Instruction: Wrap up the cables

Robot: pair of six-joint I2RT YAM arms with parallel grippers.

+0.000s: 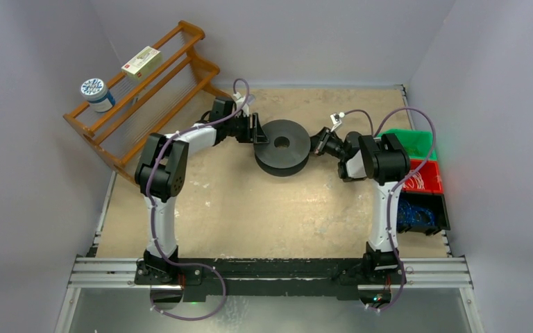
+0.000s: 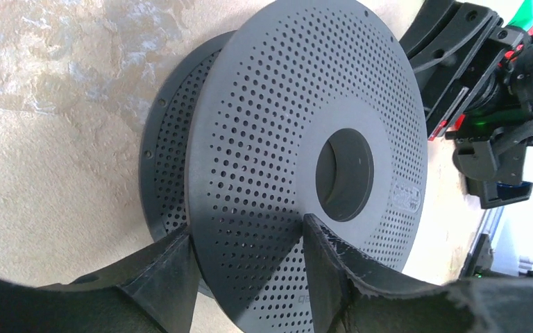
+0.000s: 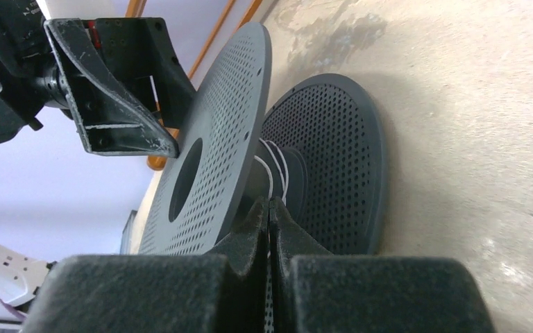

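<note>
A dark grey perforated spool stands mid-table, its upper flange tilted in both wrist views. White cable shows around its hub between the two flanges. At the spool's left side, my left gripper is part open, one finger over the upper flange's face and the other by its rim. My right gripper is shut, its fingertips at the gap between the flanges, close to the cable. Whether a strand lies between those fingertips cannot be made out.
Green, red and black bins line the right side; white cable lies in the red one, blue in the black. A wooden rack carrying a tub and a box stands back left. The table's front is bare.
</note>
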